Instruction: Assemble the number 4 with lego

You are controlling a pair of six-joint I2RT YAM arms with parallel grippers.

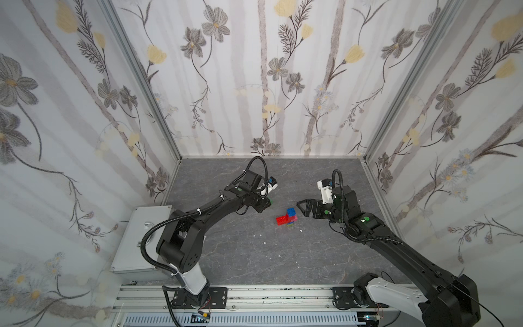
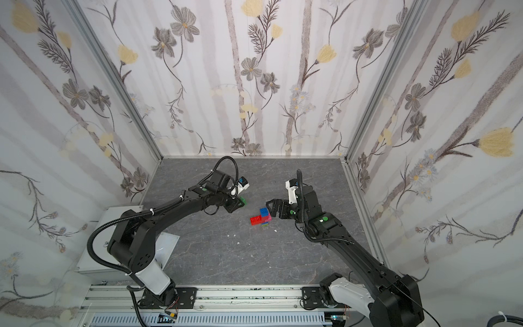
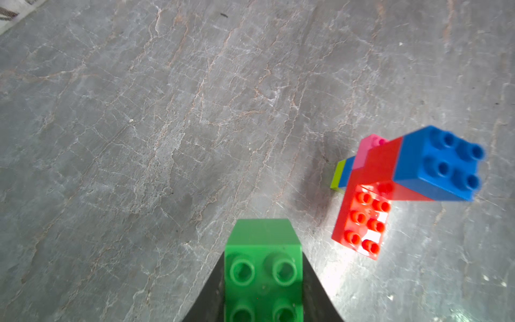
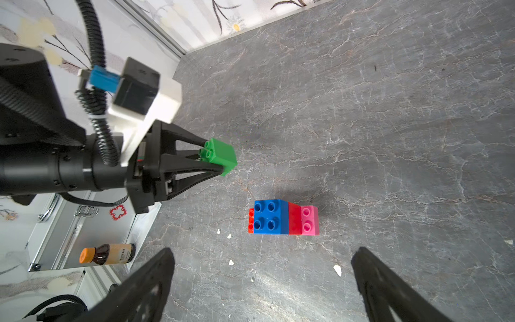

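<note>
Near the middle of the floor stands the brick assembly: a blue block (image 4: 271, 216) on top, red bricks (image 3: 364, 220) below and to one side, a pink brick (image 4: 309, 220), and small blue and lime parts (image 3: 338, 174) lower down. My left gripper is shut on a green brick (image 3: 262, 268), holding it above the floor, apart from the assembly and to its left. My right gripper stands open to the right of the assembly, its dark fingers (image 4: 147, 284) wide apart with nothing between them.
A grey metal case (image 1: 139, 239) stands at the left wall, with an orange-capped bottle (image 4: 107, 253) beside it. Small white specks (image 4: 337, 270) lie on the floor (image 1: 261, 250). The floor behind and in front of the assembly is clear.
</note>
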